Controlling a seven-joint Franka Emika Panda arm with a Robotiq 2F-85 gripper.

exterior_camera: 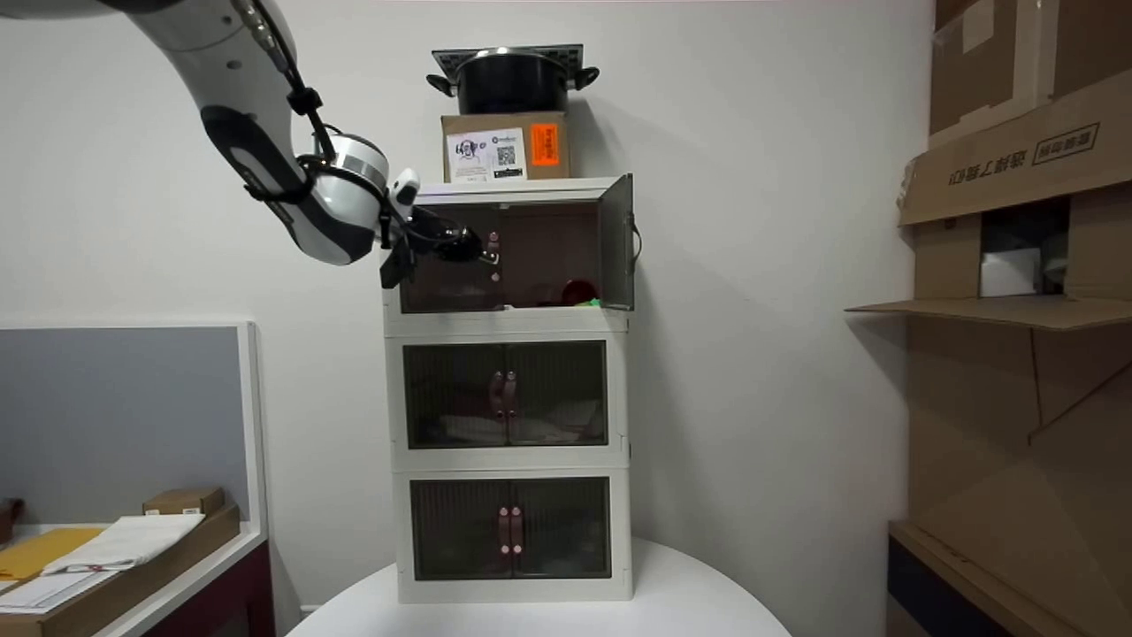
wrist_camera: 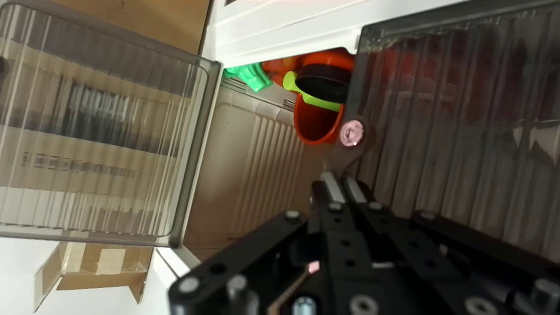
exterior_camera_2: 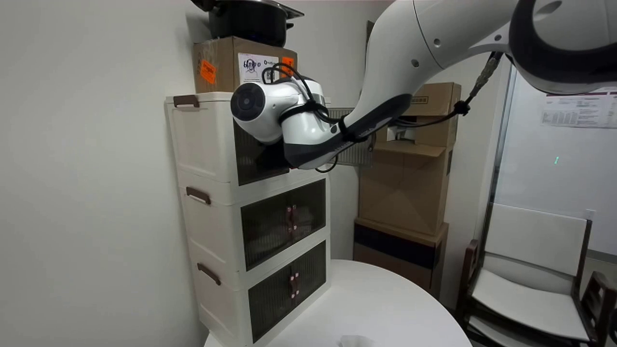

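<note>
My gripper is shut beside the dark handle [wrist_camera: 342,155] of the top compartment's left door. No object shows between its pale fingertips, and I cannot tell whether they touch the handle. That left door [wrist_camera: 451,120] stays shut, while the clear right door [exterior_camera: 617,244] stands swung outward. Through the opening lie a red cup [wrist_camera: 317,121], a lime-green handled piece [wrist_camera: 320,102] and a green toy [wrist_camera: 250,76]. In exterior view 1 the gripper [exterior_camera: 490,257] is in front of the top compartment; the arm hides it in exterior view 2.
Below, the middle doors [exterior_camera: 456,398] and bottom doors [exterior_camera: 456,531] are shut. A cardboard box [exterior_camera: 504,149] with a black pot [exterior_camera: 512,83] rests on the cabinet top. The round white table [exterior_camera_2: 376,300] is mostly bare. Large cartons [exterior_camera: 1019,425] stand to the right.
</note>
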